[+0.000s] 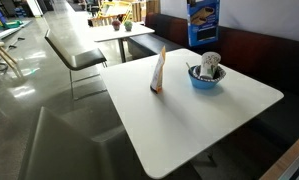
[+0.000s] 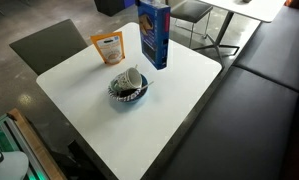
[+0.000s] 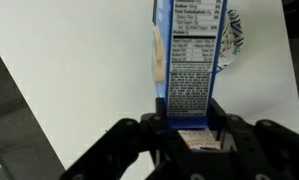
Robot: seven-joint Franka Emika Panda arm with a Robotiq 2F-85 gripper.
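A blue box (image 1: 203, 22) with a food picture hangs upright in the air above the far side of the white table, its upper end cut off by the frame. In the wrist view my gripper is shut on this box, whose printed nutrition panel (image 3: 192, 60) faces the camera. Neither exterior view shows the gripper. Below the box, a blue bowl (image 1: 205, 83) stands on the table with a patterned white cup (image 2: 131, 78) tilted in it. An orange and white pouch (image 2: 109, 47) stands upright on the tabletop, apart from the bowl.
The white table (image 1: 179, 125) has bare room on its near side. Dark bench seating (image 2: 244, 110) runs along one side, and an empty chair (image 2: 51, 45) stands at another edge. A second table (image 1: 117, 31) lies further back.
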